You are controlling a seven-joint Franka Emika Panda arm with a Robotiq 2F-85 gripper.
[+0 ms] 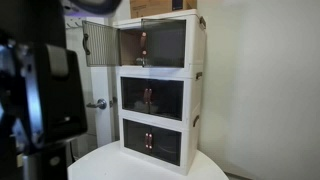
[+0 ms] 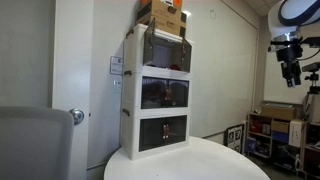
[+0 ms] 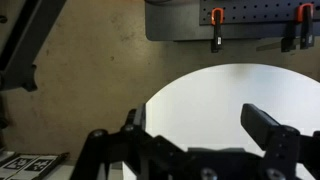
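A white cabinet (image 1: 195, 80) of three stacked units stands on a round white table (image 1: 115, 168). Its dark see-through doors have brownish-red handles. On the top unit, the left door (image 1: 100, 45) is swung out, while the middle doors (image 1: 150, 97) and the bottom doors (image 1: 152, 142) look closed. My gripper (image 2: 291, 75) hangs at the far right in exterior view 2, well apart from the cabinet. In the wrist view, the gripper is open over the table, its fingers wide apart and nothing between them.
Cardboard boxes (image 2: 163, 14) rest on top of the cabinet. A grey chair back (image 2: 35, 143) stands at the left, and a loaded shelf (image 2: 285, 138) is behind at the right. Orange-and-black clamps (image 3: 217, 28) sit along a perforated edge. The table front is clear.
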